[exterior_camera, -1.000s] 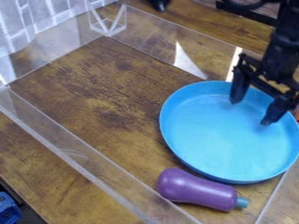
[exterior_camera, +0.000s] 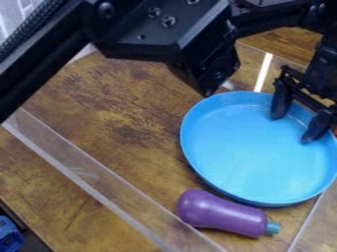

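A blue plate lies on the wooden surface at the right. My gripper reaches over its upper right part, its black fingers apart and low at the plate, with nothing clearly between them. The dark arm fills the top of the view. A purple eggplant-like object with a pale blue tip lies just below the plate.
Clear plastic walls border the wooden area. The left middle of the wood is bare. A blue object is at the lower left edge.
The arm has come down further into view from the top, covering the upper left and middle background. The fingers are lower at the plate. The plate and purple object have not moved.
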